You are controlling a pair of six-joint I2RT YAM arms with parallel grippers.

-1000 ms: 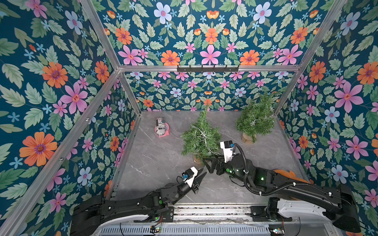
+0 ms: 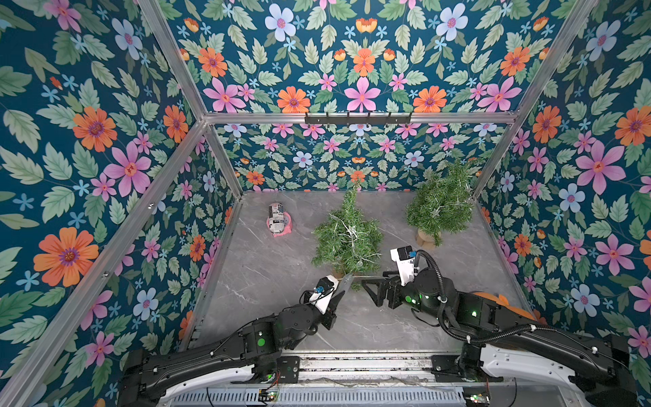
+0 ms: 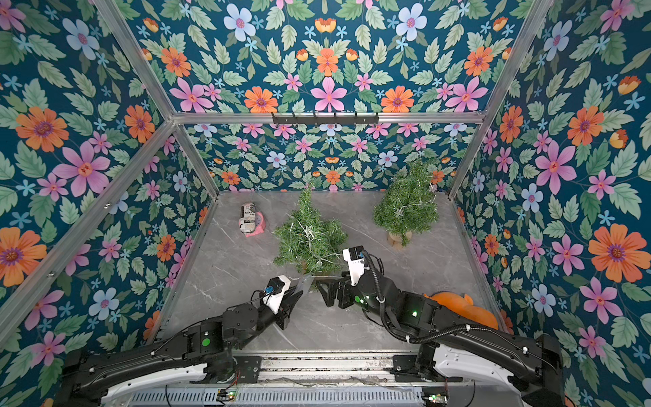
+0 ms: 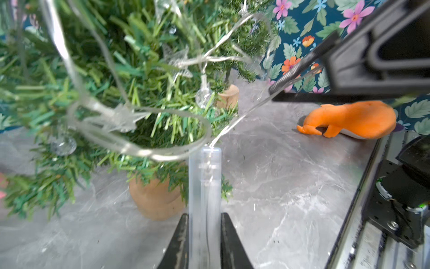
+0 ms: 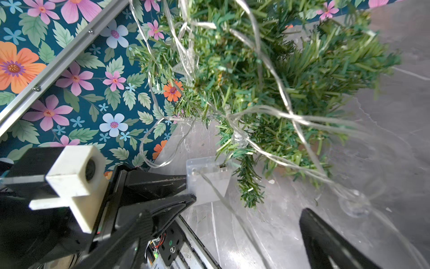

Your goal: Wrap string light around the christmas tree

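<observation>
The middle christmas tree (image 2: 347, 237) has clear string light (image 5: 282, 98) draped through its branches, with loose loops on the near side. In the left wrist view my left gripper is shut on the clear battery box (image 4: 205, 165), upright in front of the tree with the wire leaving its top. My right gripper (image 2: 377, 289) stands open just right of the box, near the tree's lower front; in the right wrist view the wire runs between its fingers.
A second tree (image 2: 439, 203) on a wooden base stands back right. An orange plush (image 4: 349, 118) lies at the right, partly behind my right arm. A pink holder (image 2: 279, 227) with a can sits back left. The front-left table is clear.
My left gripper has moved up toward the tree with the battery box. My right gripper has shifted to the right, away from the tree's middle.
</observation>
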